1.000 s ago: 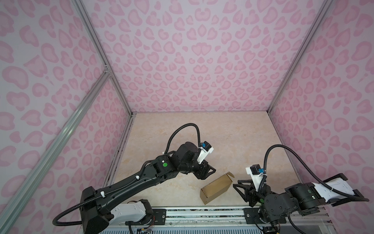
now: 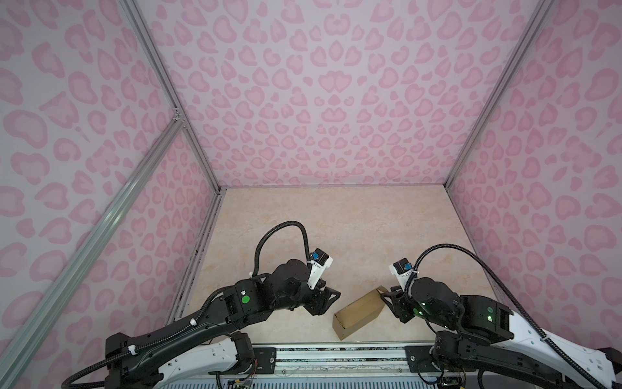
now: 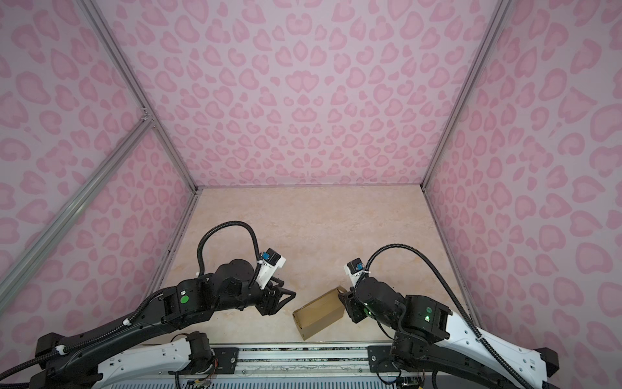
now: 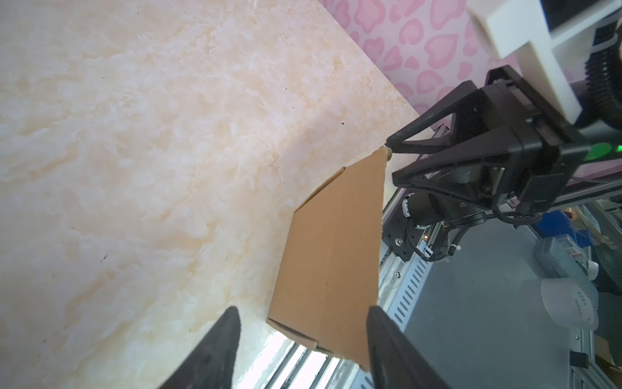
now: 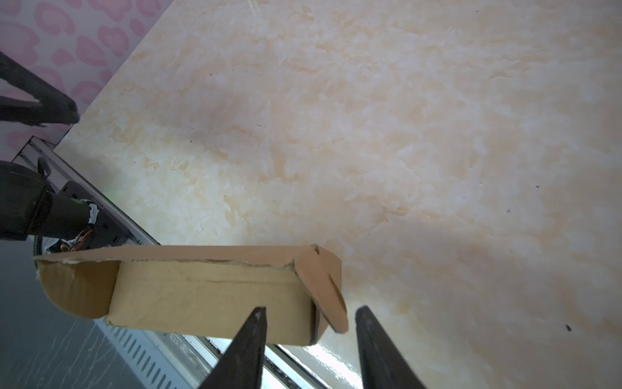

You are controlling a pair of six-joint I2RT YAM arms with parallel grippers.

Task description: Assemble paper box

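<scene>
A folded cardboard box (image 2: 356, 315) lies obliquely at the table's front edge, a long open channel with bent end flaps. My right gripper (image 2: 386, 299) stands open just at its far right end; in the right wrist view an end flap (image 5: 318, 288) sits just above the gap between its blurred fingertips. My left gripper (image 2: 330, 297) is partly open, above and left of the box's near end, nothing between its fingers. In the left wrist view the box's cardboard side (image 4: 330, 259) is beyond the fingertips.
The table (image 2: 330, 220) is clear behind and to both sides. Pink patterned walls enclose it at back and sides; a metal rail runs along the front edge beside the box.
My left gripper has moved down and to the left toward the box's near end. My right gripper has moved up and left to the box's far end.
</scene>
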